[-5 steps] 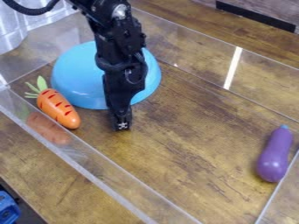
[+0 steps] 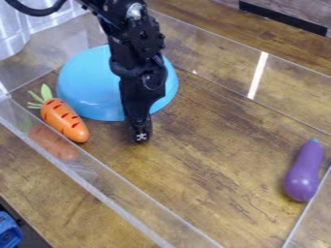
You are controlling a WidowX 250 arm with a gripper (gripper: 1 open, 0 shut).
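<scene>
My black gripper reaches down from the top over a round light-blue plate or lid, its tip low near the plate's front right edge, close to the wooden floor. Whether its fingers are open or shut is hard to see. An orange toy carrot with green leaves lies left of the gripper, in front of the plate. A purple toy eggplant lies at the far right.
Clear plastic walls edge the wooden work area. A blue object shows at the lower left, outside the wall. The middle of the floor is free.
</scene>
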